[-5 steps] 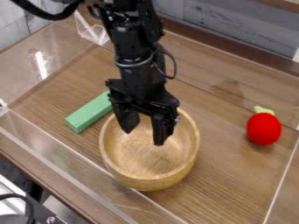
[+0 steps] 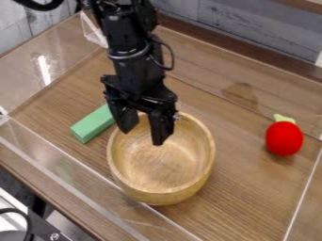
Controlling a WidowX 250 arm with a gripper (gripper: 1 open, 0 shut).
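Note:
My black gripper (image 2: 139, 120) hangs open above the back part of a round wooden bowl (image 2: 160, 173), with nothing visible between its fingers. A green block (image 2: 90, 125) lies to the left of the bowl, partly hidden by the gripper. A red tomato-like object (image 2: 284, 139) with a pale green top rests on the right side of the table.
The wooden table (image 2: 239, 202) is clear at the back and at the lower right. Pale walls or edges border it on the left and at the back right. A black cable shows at the lower left corner.
The gripper has shifted a little to the left and slightly up. The bowl, green block and red object have not visibly moved.

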